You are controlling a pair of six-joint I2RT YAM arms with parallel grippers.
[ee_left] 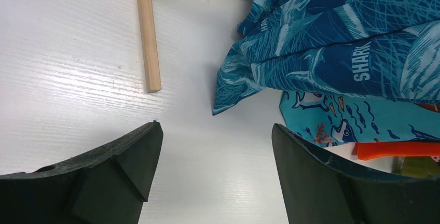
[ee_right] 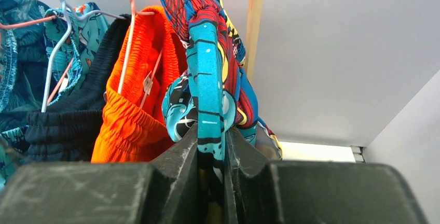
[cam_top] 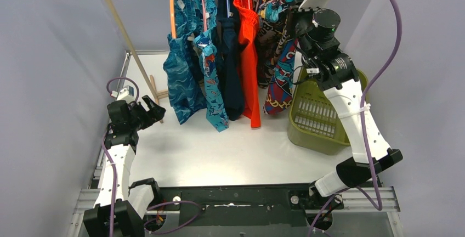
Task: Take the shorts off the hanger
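Observation:
Several pairs of shorts hang on hangers from a rail: blue patterned ones, dark navy ones, orange ones and multicoloured printed ones at the right. My right gripper is shut on the multicoloured shorts, whose bunched cloth rises from between its fingers in the right wrist view. My left gripper stands open and empty at the lower left, low beside the hanging blue shorts.
A green basket stands at the right, partly under my right arm. The wooden rack stands at the back left. The white floor in front of the clothes is clear.

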